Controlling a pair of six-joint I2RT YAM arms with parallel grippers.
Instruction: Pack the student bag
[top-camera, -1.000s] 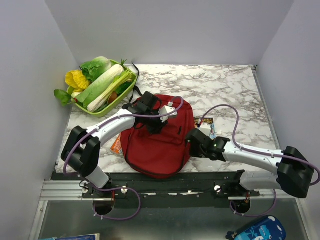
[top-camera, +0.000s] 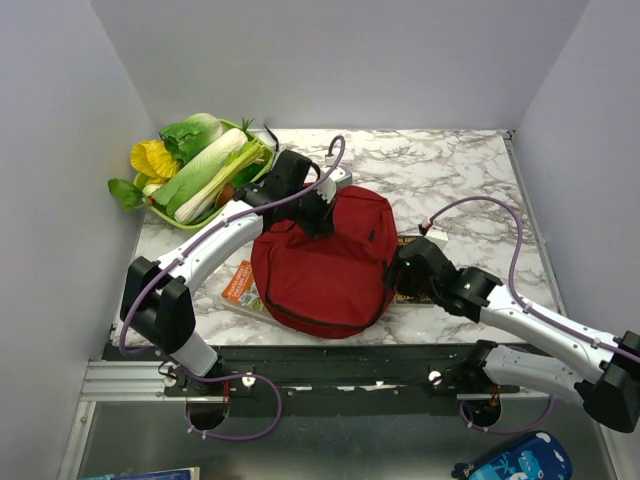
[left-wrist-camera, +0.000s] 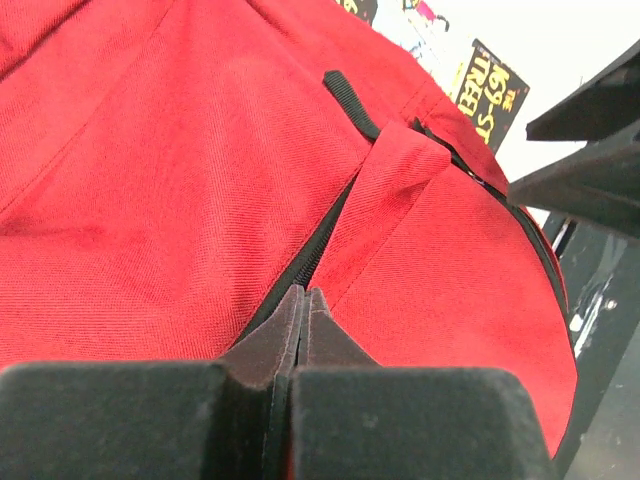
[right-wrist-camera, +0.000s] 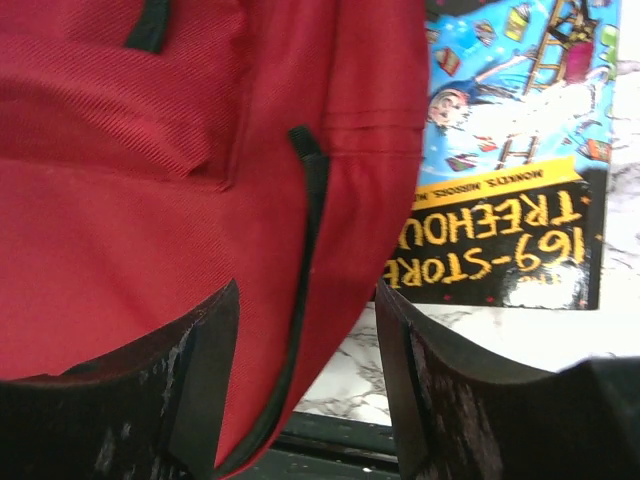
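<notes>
The red bag (top-camera: 325, 275) lies flat on the marble table, its black zip (right-wrist-camera: 303, 270) running along the edge. My left gripper is shut, its tips against the red cloth beside a zip line; whether cloth is pinched between them cannot be seen. At the bag's right edge, my right gripper stands open, with fingers on either side of the zipped edge and nothing gripped. A treehouse book (right-wrist-camera: 500, 235) lies partly under that edge. Left of the bag is an orange-covered book (top-camera: 242, 287), partly covered by it.
A green basket (top-camera: 262, 168) of vegetables stands at the back left. The back right of the marble table (top-camera: 440, 165) is clear. Below the front edge, a blue patterned pouch (top-camera: 520, 460) lies at the lower right.
The bag has shifted back from the table's front edge and slightly right. My left gripper has moved back a little; the right gripper has moved slightly right and back. More of the orange book shows.
</notes>
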